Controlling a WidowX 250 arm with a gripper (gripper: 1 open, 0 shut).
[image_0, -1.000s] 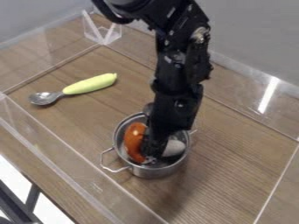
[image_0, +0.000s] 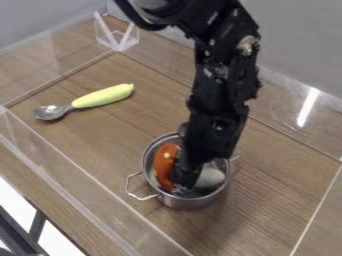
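My black gripper (image_0: 201, 165) reaches down into a steel pot (image_0: 187, 198) with two handles near the middle of the wooden floor. An orange object (image_0: 166, 160) lies at the pot's left inside, against my fingers. A pale rounded patch of shiny steel bottom is at its right. The arm hides much of the pot's inside and the fingertips, so what is between them is unclear.
A spoon (image_0: 54, 111) with a yellow handle (image_0: 103, 96) lies at the left. A small clear holder (image_0: 115, 36) stands at the back left. Clear walls border the wooden floor, which is open right of the pot.
The pot, with its contents and my gripper, has shifted slightly right. The spoon has not moved.
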